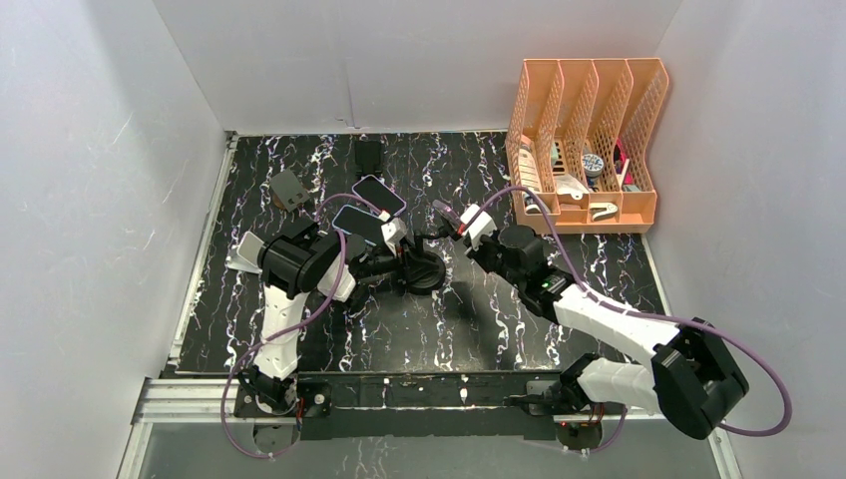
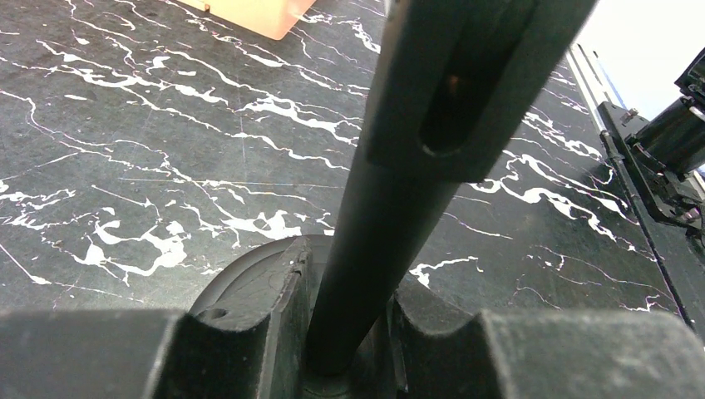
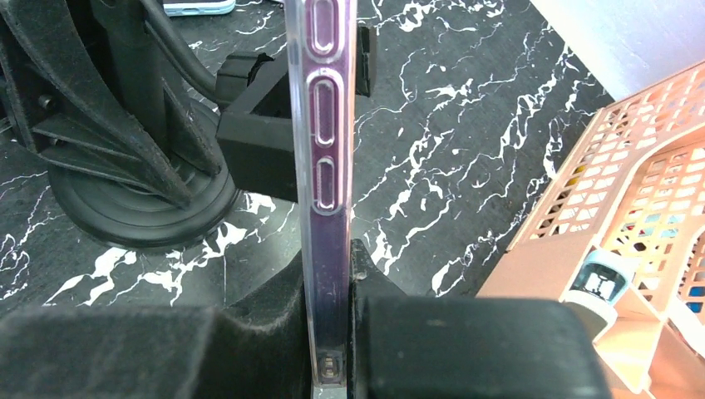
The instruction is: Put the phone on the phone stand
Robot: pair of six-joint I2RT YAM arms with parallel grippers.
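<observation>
A black phone stand with a round base [image 1: 427, 277] stands mid-table; my left gripper is shut on its upright post [image 2: 382, 233]. My right gripper is shut on a purple phone in a clear case [image 3: 324, 224], held upright and edge-on. In the right wrist view the stand's holder [image 3: 258, 150] is directly behind the phone; whether they touch I cannot tell.
An orange divided organiser [image 1: 584, 215] holds small items at the back right, close beside the phone. Two other phones [image 1: 377, 195], a black object [image 1: 368, 157] and a grey box [image 1: 287, 190] lie behind and left of the stand.
</observation>
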